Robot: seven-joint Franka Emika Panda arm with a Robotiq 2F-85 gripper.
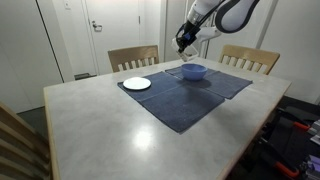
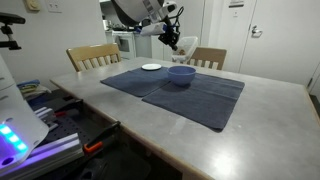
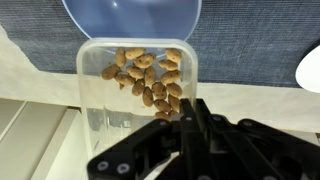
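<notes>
My gripper is shut on the wall of a clear plastic container (image 3: 95, 115). Several brown nuts (image 3: 149, 77) lie inside it, gathered toward the end nearest the blue bowl (image 3: 137, 18). In the wrist view the container's edge overlaps the bowl's edge. Both exterior views show the container (image 1: 190, 47) held in the air above the table, over or close to the bowl (image 1: 194, 72). The bowl's inside looks empty where the wrist view shows it; the rest is cut off or hidden.
The bowl stands on dark cloth mats (image 2: 190, 98). A white plate (image 1: 137, 84) lies on the mat to the left in exterior view 1. Chairs (image 1: 134, 57) stand behind the table, and its near left part (image 1: 100, 125) is bare.
</notes>
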